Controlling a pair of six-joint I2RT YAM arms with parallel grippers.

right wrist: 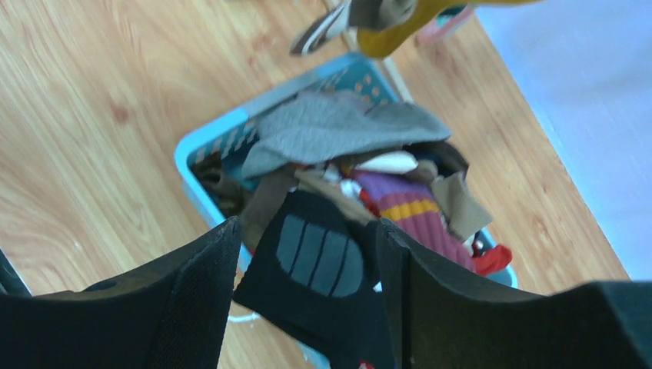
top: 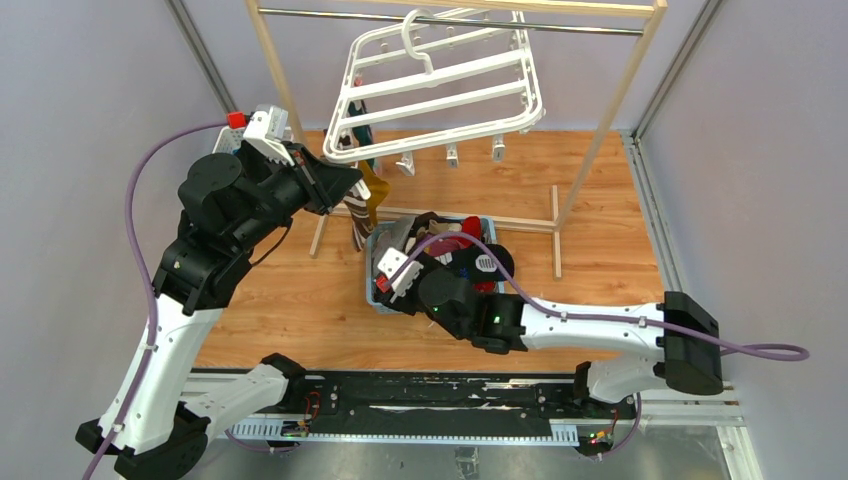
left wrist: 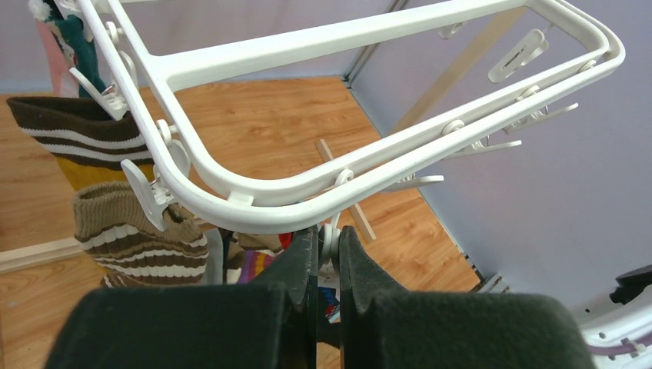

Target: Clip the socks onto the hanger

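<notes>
The white hanger (top: 440,85) hangs from the metal rod with small clips along its edges. My left gripper is shut on one of its clips (left wrist: 334,223) at the near corner. Striped brown socks (left wrist: 138,240) and a brown-and-mustard sock (left wrist: 77,138) hang from clips beside it. Over the blue basket (right wrist: 211,132), my right gripper stands part open. A black sock with grey stripes (right wrist: 319,254) shows between its fingers; whether they touch it I cannot tell. A grey sock (right wrist: 338,131) and a purple sock (right wrist: 404,204) lie in the basket.
A wooden frame (top: 620,85) carries the rod, its feet resting on the wooden floor (top: 610,250). Empty clips (top: 452,156) hang along the hanger's front edge. Bare floor lies right of the basket.
</notes>
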